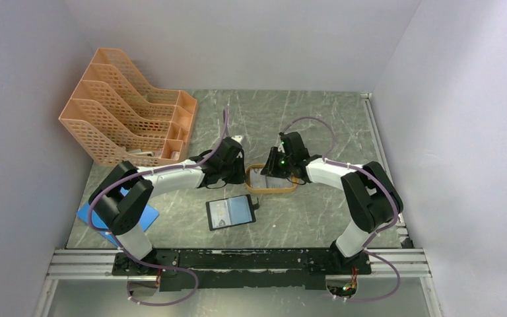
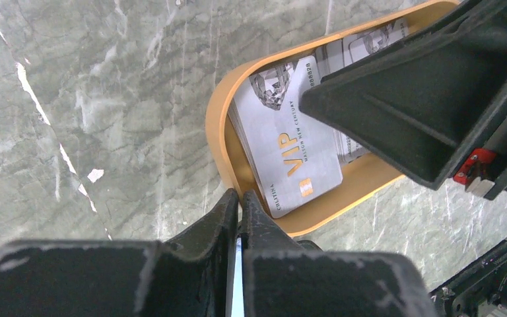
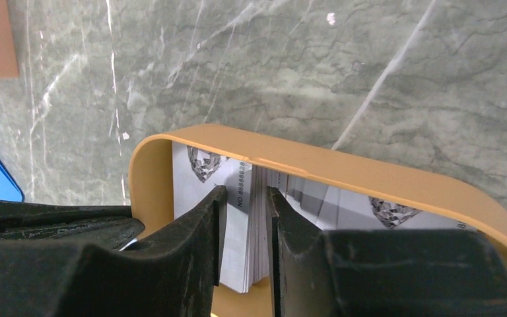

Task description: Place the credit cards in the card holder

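Observation:
A tan oval tray (image 1: 272,191) holds white cards (image 2: 287,135), one marked VIP with a diamond picture. My left gripper is shut on the tray's rim at its left end. Over the tray, my right gripper stands partly open, pointing down at the cards. In the right wrist view, the edge of a white card stack (image 3: 237,228) shows between its fingertips; whether they touch it cannot be told. The black card holder (image 1: 230,212) lies open in front of the tray, with a pale picture panel on its left half and a light-blue panel on its right.
A tiered orange organizer (image 1: 129,109) stands at the back left. Blue flat pieces (image 1: 146,216) lie under the left arm. Bare grey table (image 1: 337,125) is free behind the tray and to the right.

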